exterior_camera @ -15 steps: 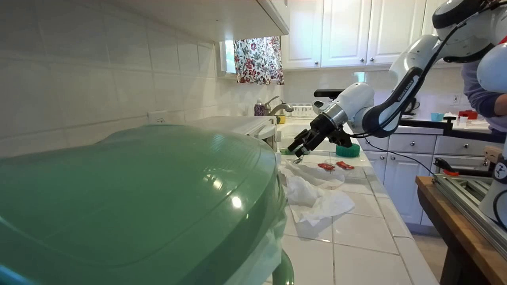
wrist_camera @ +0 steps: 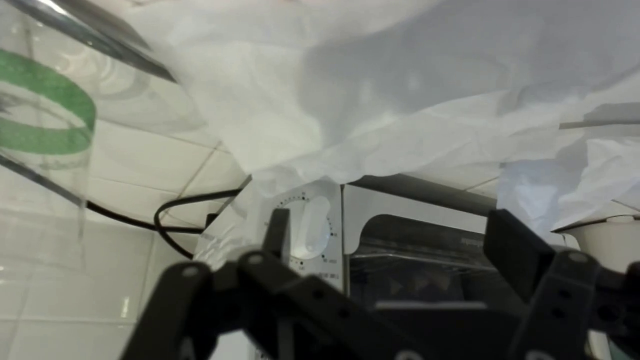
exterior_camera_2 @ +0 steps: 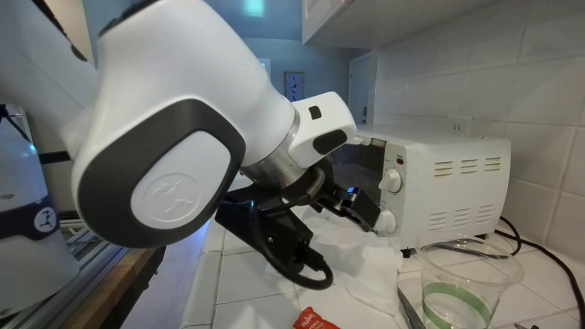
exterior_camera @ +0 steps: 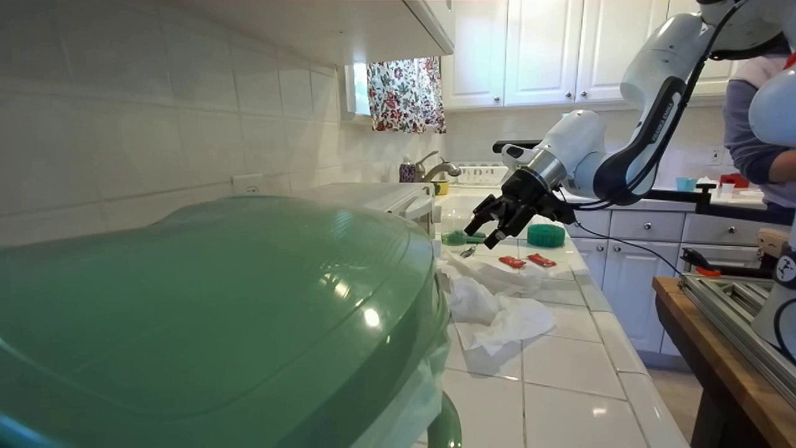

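My gripper point(exterior_camera: 479, 235) hangs over the counter, its fingers apart and nothing between them. In the wrist view, the gripper has the front of the white toaster oven point(wrist_camera: 414, 207) behind its gap, with a dial point(wrist_camera: 313, 228) near one finger. The second exterior view shows the oven point(exterior_camera_2: 449, 181) against the tiled wall, with a black finger point(exterior_camera_2: 359, 207) overlapping its front in the picture; whether they touch I cannot tell. Crumpled white paper point(exterior_camera: 496, 313) lies on the counter before the oven and fills the upper wrist view.
A clear cup with a green band point(exterior_camera_2: 458, 304) stands beside the oven. Red packets point(exterior_camera: 541, 260) and a green round item point(exterior_camera: 545, 236) lie farther along. A big green lid point(exterior_camera: 224, 313) blocks much of one view. Bare tiles point(exterior_camera: 574, 403) show at the counter's near end.
My gripper has shifted right in the first exterior view, and both fingers now show spread apart. The paper and packets look unmoved.
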